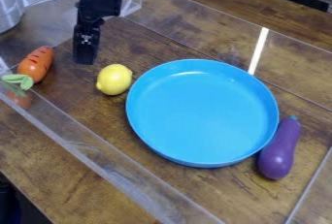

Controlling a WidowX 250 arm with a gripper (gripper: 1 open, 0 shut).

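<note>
My black gripper (87, 46) hangs open at the upper left, low over the wooden table, above and left of a yellow lemon (115, 79). An orange carrot (38, 65) with a green top lies at the left. A blue plate (201, 112) sits right of the lemon, and a purple eggplant (279, 148) lies at the lower right, beside the plate.
A grey-and-white patterned cloth hangs at the top-left edge. Clear plastic walls border the work area along the left and bottom. The table behind the plate is clear.
</note>
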